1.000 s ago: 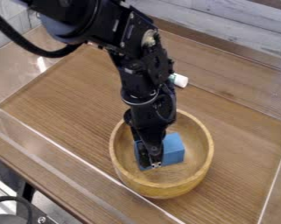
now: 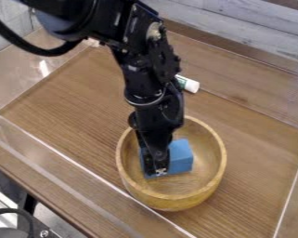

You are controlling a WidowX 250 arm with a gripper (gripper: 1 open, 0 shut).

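A wooden bowl (image 2: pixel 200 186) stands on the tabletop, holding a blue block (image 2: pixel 178 158). The black gripper (image 2: pixel 159 165) reaches down into the bowl at the block's left side, its fingers partly hiding the block. Whether the block is held between the fingers is hard to tell from this angle.
A small white tube with a green part (image 2: pixel 188 85) lies behind the arm. The wooden table (image 2: pixel 58 107) is clear at the left and at the right. A pale plank wall runs along the back.
The gripper and the block have shifted very slightly within the bowl; little else differs.
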